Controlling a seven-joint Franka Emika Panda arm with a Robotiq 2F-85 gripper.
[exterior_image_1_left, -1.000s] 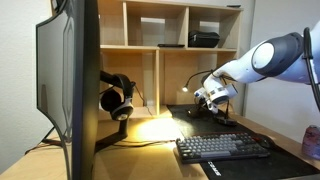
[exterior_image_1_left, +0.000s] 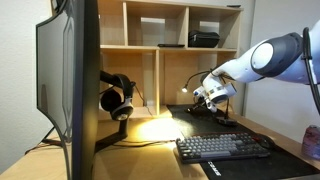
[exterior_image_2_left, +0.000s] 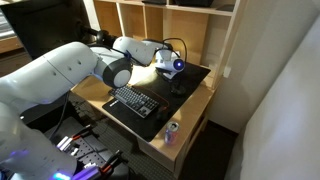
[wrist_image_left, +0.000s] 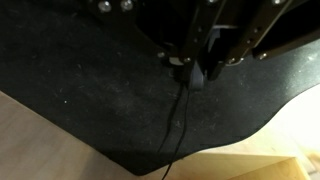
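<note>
My gripper (exterior_image_1_left: 194, 106) is low over the black desk mat (wrist_image_left: 90, 100), at the far end of the desk beyond the keyboard. In the wrist view its dark fingers are drawn together at the top, with a small dark grey piece (wrist_image_left: 196, 76) between them. Down from that piece a thin black cable (wrist_image_left: 167, 130) trails over the mat to its edge. Shadow hides most of the held piece, so I cannot tell what it is or whether it touches the mat.
A black keyboard (exterior_image_1_left: 222, 146) lies on the mat, nearer the front. Headphones (exterior_image_1_left: 116, 103) hang by the monitor (exterior_image_1_left: 68, 80) at left. A wooden shelf (exterior_image_1_left: 150, 48) stands behind, with a black case (exterior_image_1_left: 203, 39). A can (exterior_image_2_left: 171, 132) stands near the desk's edge.
</note>
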